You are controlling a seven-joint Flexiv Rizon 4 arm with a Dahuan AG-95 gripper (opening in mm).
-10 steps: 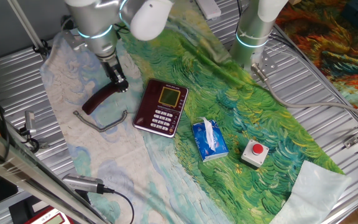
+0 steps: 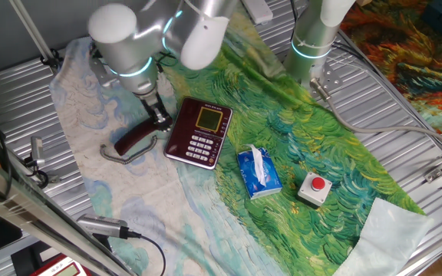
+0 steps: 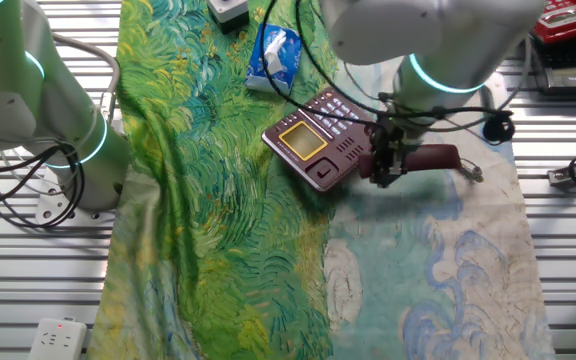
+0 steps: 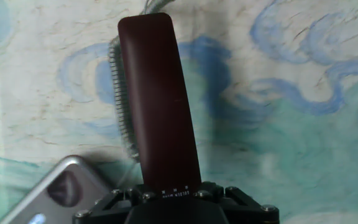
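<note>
My gripper (image 2: 162, 123) is shut on one end of a dark red telephone handset (image 2: 133, 137), which juts out from the fingers toward the left in exterior view 1. The handset (image 4: 159, 99) runs up the middle of the wrist view, its near end between the fingers. A coiled cord (image 2: 133, 159) hangs from its far end. Right beside the gripper lies the phone base (image 2: 198, 133), dark red with a screen and keypad. In exterior view 2 the handset (image 3: 433, 157) sticks out to the right of the gripper, away from the phone base (image 3: 313, 145).
A blue tissue pack (image 2: 258, 173) and a box with a red button (image 2: 314, 189) lie right of the phone. A pale bag (image 2: 384, 237) sits at the cloth's corner. Thin black cables (image 3: 298, 95) hang near the arm in exterior view 2.
Over the last second my gripper has carried the handset to the right and toward the camera's near side, closer to the phone base. The cord has slackened and bunched. The base has not moved.
</note>
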